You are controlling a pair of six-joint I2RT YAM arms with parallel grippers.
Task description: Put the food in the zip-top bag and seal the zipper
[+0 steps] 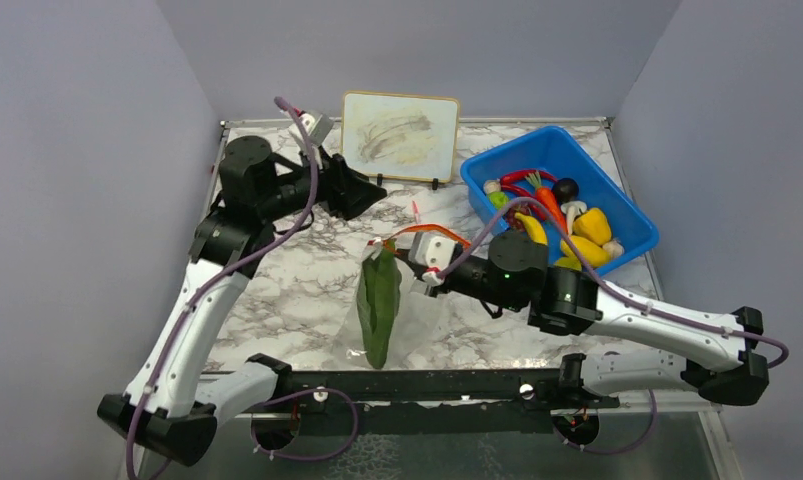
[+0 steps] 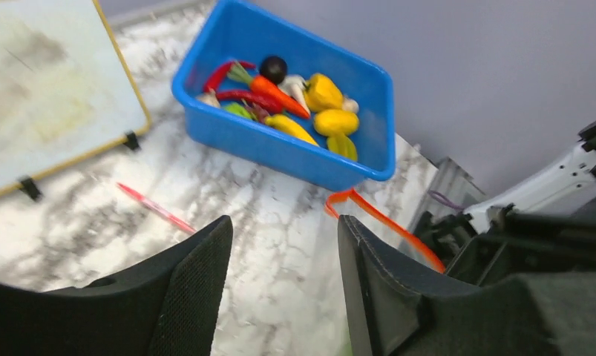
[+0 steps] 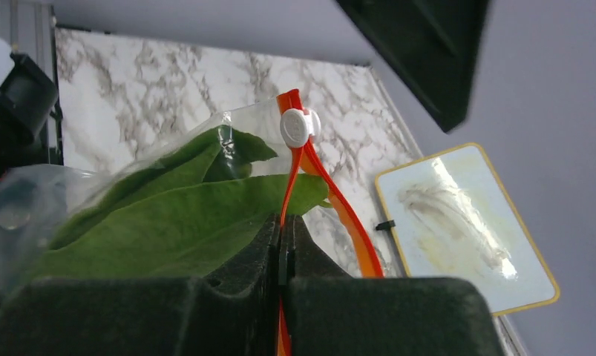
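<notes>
The clear zip top bag (image 1: 417, 318) has an orange rim (image 3: 346, 215) and a white slider (image 3: 295, 127). Inside it a long green leaf-like item (image 1: 379, 308) hangs down toward the table's front. My right gripper is shut on the bag's orange edge, which runs between its fingers below the slider. Away from the bag, to its upper left, is my left gripper (image 1: 369, 196). In the left wrist view its fingers (image 2: 198, 278) stand apart, with nothing between them.
A blue bin (image 1: 482, 200) at the right holds several toy foods, including a carrot (image 1: 550, 205) and a yellow pepper (image 1: 593, 226). A whiteboard (image 1: 399, 135) stands at the back, with a red-and-white pen (image 2: 157, 208) lying before it. The left part of the marble table is clear.
</notes>
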